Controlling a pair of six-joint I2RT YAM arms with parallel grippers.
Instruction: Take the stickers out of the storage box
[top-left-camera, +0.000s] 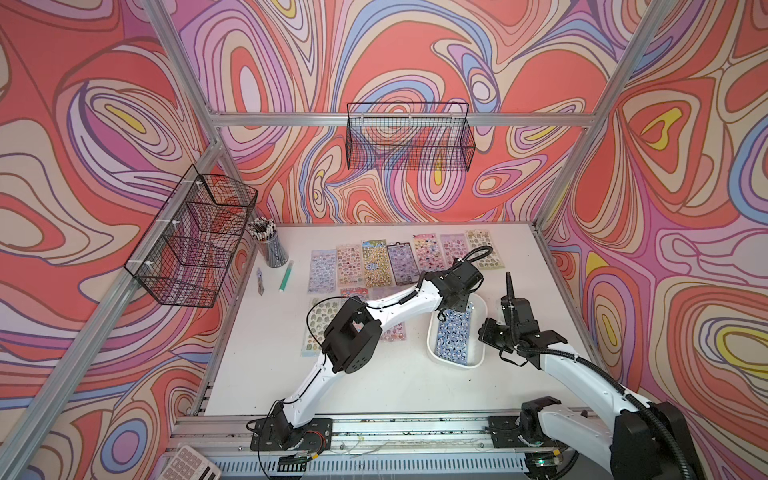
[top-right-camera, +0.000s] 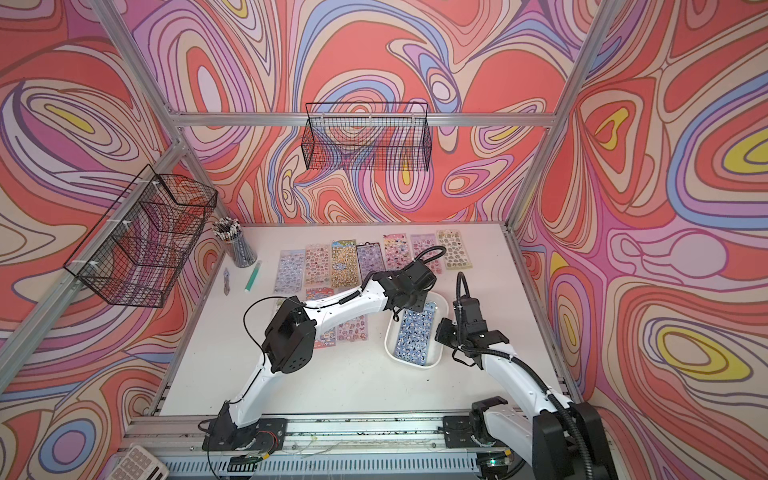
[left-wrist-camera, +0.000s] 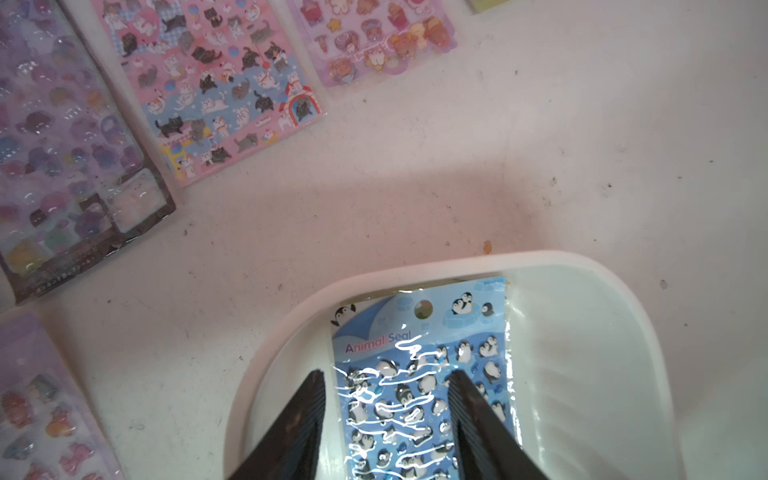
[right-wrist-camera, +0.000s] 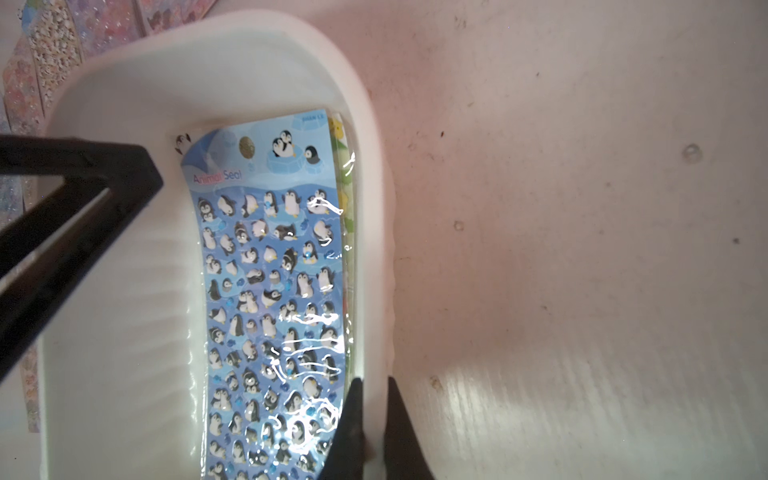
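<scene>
A white storage box (top-left-camera: 481, 352) stands on the table with a blue penguin sticker sheet (left-wrist-camera: 424, 384) lying in it. In the right wrist view a yellow-green edge of another sheet (right-wrist-camera: 346, 172) peeks out under the penguin one. My left gripper hovers above the penguin sheet near its headed end, its fingers apart and nothing held between them. At the box's right side, my right gripper has its fingers closed on the thin rim, one inside and one outside the wall.
Several sticker sheets lie in a row along the back, among them a purple one (top-left-camera: 404, 262); more lie left of the box, partly under the left arm. A pen holder (top-left-camera: 272, 246) and a green strip (top-left-camera: 285, 276) sit at the far left. The front table is clear.
</scene>
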